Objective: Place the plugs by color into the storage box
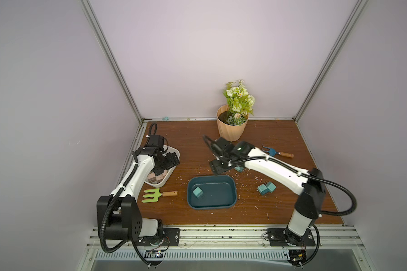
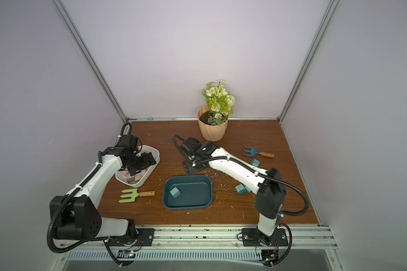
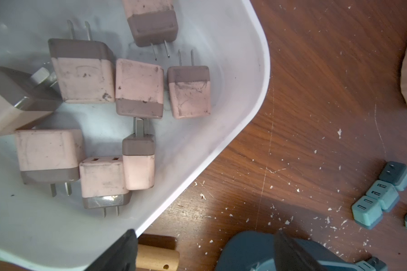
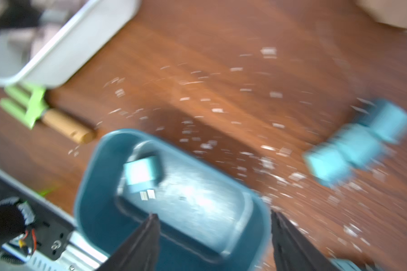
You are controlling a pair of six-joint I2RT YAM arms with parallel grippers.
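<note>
In the dark teal box (image 1: 217, 207) a single teal plug (image 1: 197, 192) lies near the left wall. My right gripper hangs above the box's far side, open and empty. Pink plugs (image 3: 139, 85), several of them, lie in the white box (image 3: 244, 113) at the left. Above that box my left gripper stands open with nothing between its fingers. On the table, teal plugs (image 3: 383, 194) form a row behind the teal box. Two more teal plugs (image 1: 266, 188) sit to its right. Another teal plug (image 2: 255, 162) is near the blue fork.
A green fork (image 1: 156, 195) lies between the two boxes at the front left. The blue fork (image 1: 273, 152) is at the back right. A flower pot (image 1: 231, 128) stands at the back middle. Light crumbs dot the wood.
</note>
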